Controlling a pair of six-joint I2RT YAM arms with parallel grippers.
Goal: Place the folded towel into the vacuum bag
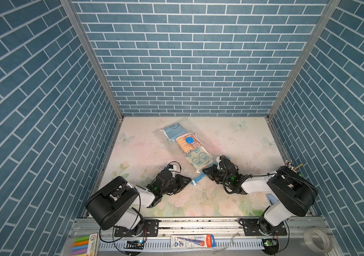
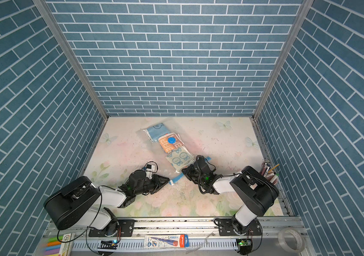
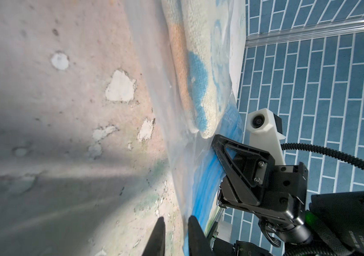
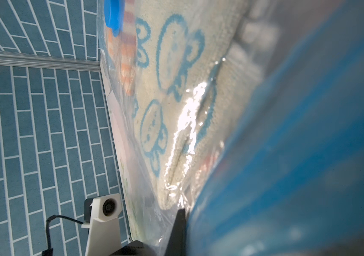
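A clear vacuum bag with a blue valve [image 1: 189,140] lies diagonally on the table, holding a blue towel [image 1: 172,130], an orange one [image 1: 185,146] and a cream, bear-printed one [image 1: 199,158]. Its blue zip strip [image 1: 199,177] is nearest me. My left gripper stands part open at the bag's left end of that strip, the film edge near its fingertips; whether film is between them is unclear. My right gripper [image 1: 205,171] is shut at the zip beside the cream towel's corner, low in the right wrist view; any film in it is hard to tell.
The table [image 1: 135,136] is clear at back left and back right. Pens [image 2: 267,168] stand at the right edge. A boxed tool [image 1: 192,241] and a tape roll [image 1: 317,240] lie beyond the front rail. Tiled walls enclose the sides and back.
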